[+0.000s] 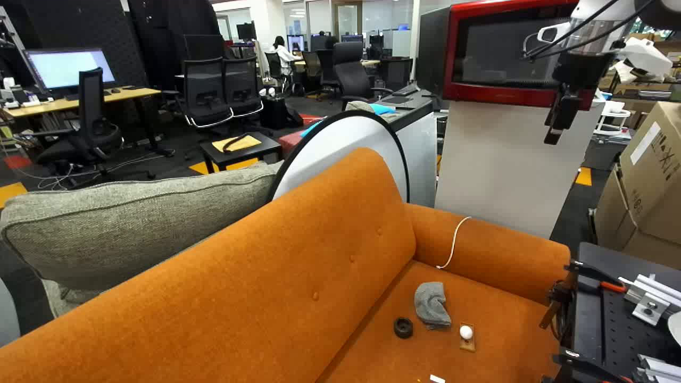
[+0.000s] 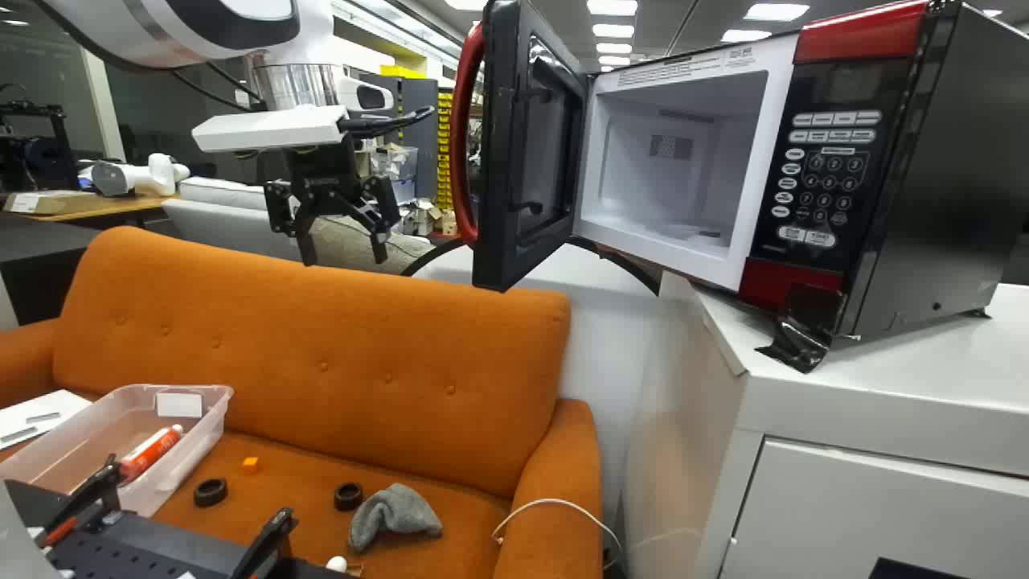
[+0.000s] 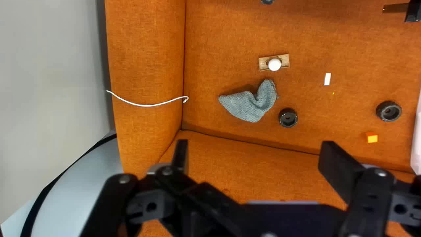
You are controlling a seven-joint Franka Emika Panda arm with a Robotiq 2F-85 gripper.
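Observation:
My gripper [image 2: 343, 259] stands open above the orange sofa [image 2: 318, 328], its fingers pointing down and nothing between them. In the wrist view the two black fingers [image 3: 180, 156] are wide apart, high over the seat. A grey cloth [image 3: 252, 103] lies crumpled on the seat. Close by are a black ring-shaped part [image 3: 288, 118] and a small wooden plate with a white knob [image 3: 274, 64]. Farther along lie a second black ring [image 3: 388, 111] and an orange-yellow cube [image 3: 371, 137]. To the gripper's right in exterior view 2, a red microwave [image 2: 849, 280] has its door [image 2: 530, 164] swung open; its visible interior looks empty.
A clear plastic bin [image 2: 207, 425] holding an orange tube [image 2: 151, 452] sits at the sofa's left. A white cord [image 3: 148, 105] lies over the armrest. The open door juts out beside the arm. Air around the gripper above the sofa is free.

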